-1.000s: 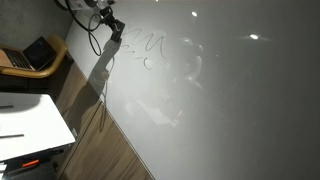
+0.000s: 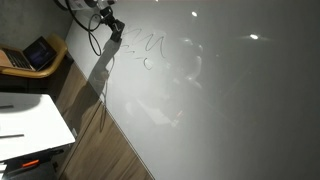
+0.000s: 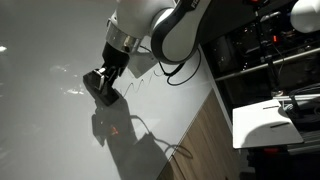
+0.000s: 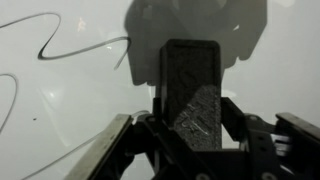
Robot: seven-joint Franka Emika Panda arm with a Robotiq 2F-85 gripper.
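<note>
A dark, block-shaped eraser sits between the fingers of my gripper in the wrist view, with a finger close against each side. In exterior view 2 the dark eraser juts from the end of the arm, in front of the whiteboard. Whether its face touches the board cannot be told. Thin dark scribbles run over the board to the right of the eraser. From exterior view 1, my gripper is near the board's upper left, beside the scribbles.
A white table stands at the lower left, near a chair with a laptop. Wood panelling borders the board. A cable loops below the arm. Much of the board to the right is bare, with glare spots.
</note>
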